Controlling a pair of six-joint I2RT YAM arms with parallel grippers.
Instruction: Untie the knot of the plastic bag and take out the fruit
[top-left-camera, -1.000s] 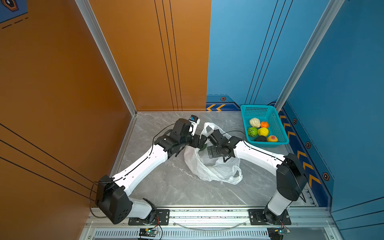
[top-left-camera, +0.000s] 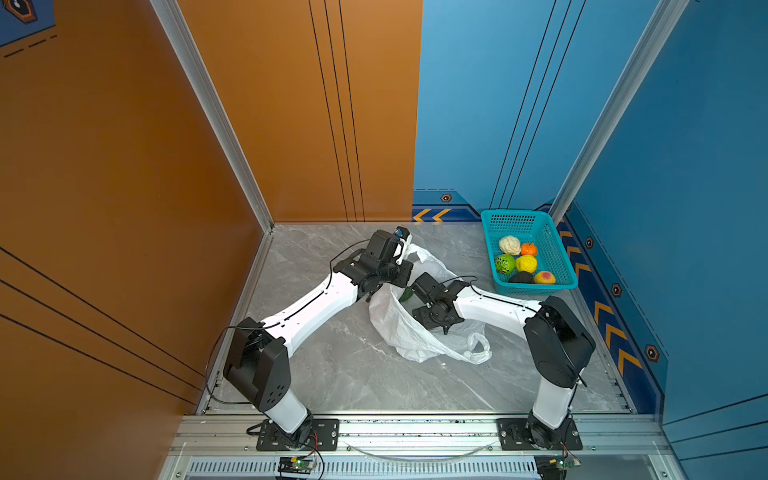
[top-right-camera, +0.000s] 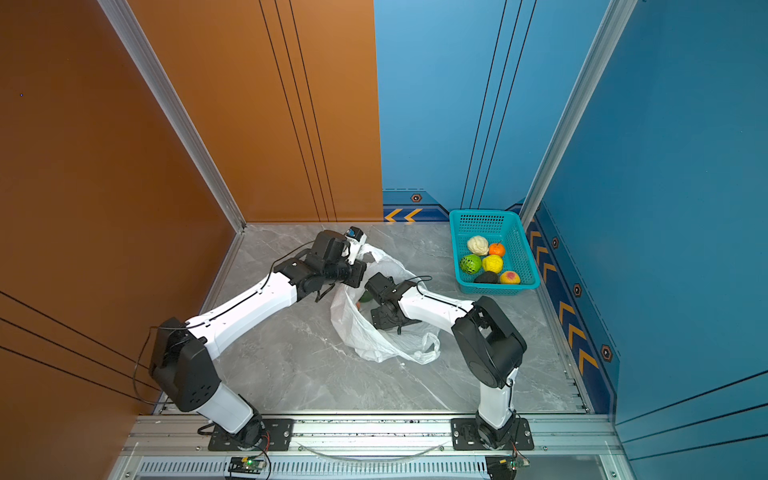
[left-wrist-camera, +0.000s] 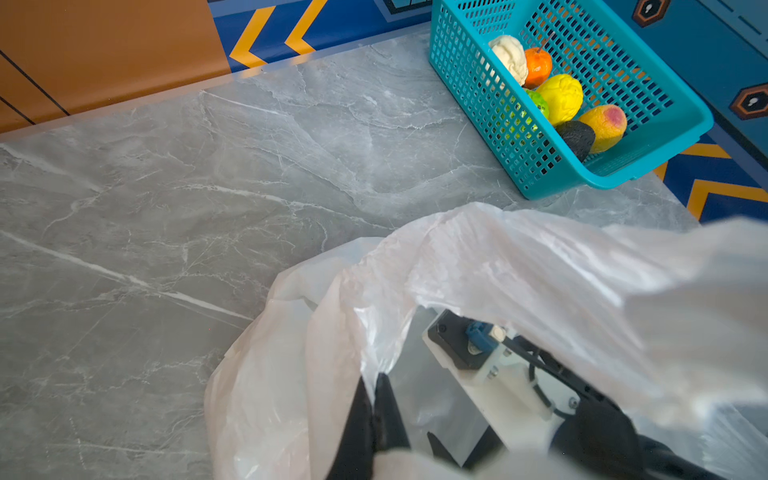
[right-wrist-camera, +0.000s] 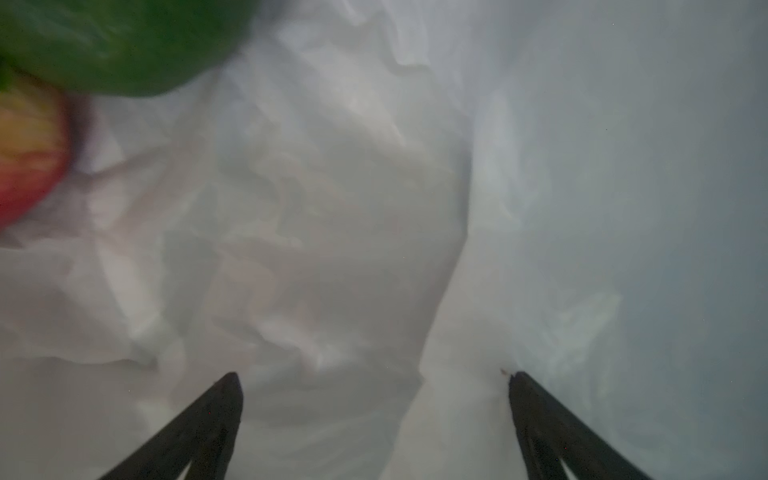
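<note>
The white plastic bag (top-left-camera: 400, 336) lies spread open mid-table. My left gripper is shut on the bag's edge, holding it up at the bag's back-left side. My right gripper is down inside the bag, open, with only crumpled plastic visible between its fingers. Beyond it in the right wrist view, a dark green fruit (right-wrist-camera: 128, 40) and a red-yellow fruit (right-wrist-camera: 28, 148) lie on the plastic at the upper left.
A teal basket (top-left-camera: 560, 276) at the back right holds several fruits and vegetables. Bare grey table (top-left-camera: 312, 360) surrounds the bag at the left and front.
My left gripper has moved up toward the back right with the bag edge. My right gripper has shifted slightly left and toward the front, inside the bag.
</note>
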